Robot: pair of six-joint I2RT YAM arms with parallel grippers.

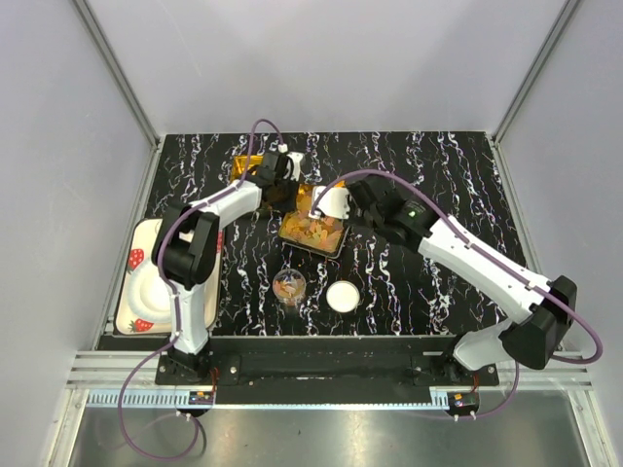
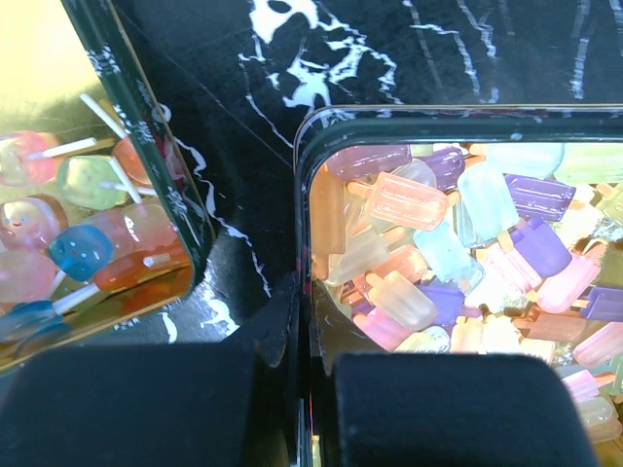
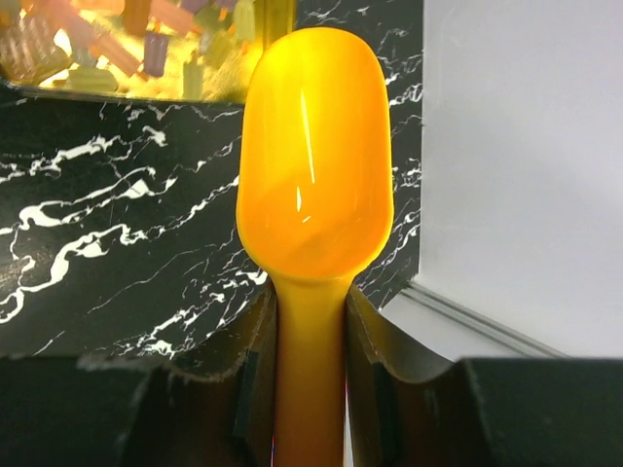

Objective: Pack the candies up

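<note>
A gold box (image 2: 458,122) of small popsicle-shaped candies stands mid-table. My left gripper is shut on its left wall, the thin rim running between the fingers. A yellow scoop (image 3: 313,165) is upheld by its handle in my right gripper, which is shut on it. Its bowl looks empty. From above, the right gripper hangs over the box's back right part and hides some of it. In front of the box are a clear jar (image 1: 289,285) with some candies inside and a round white lid (image 1: 343,297).
A second gold box (image 2: 146,97), with lollipop-shaped candies, lies left of the first. At far left, a tray (image 1: 141,243) with strawberry prints carries a white plate (image 1: 149,290). Bare marble-patterned table lies to the right.
</note>
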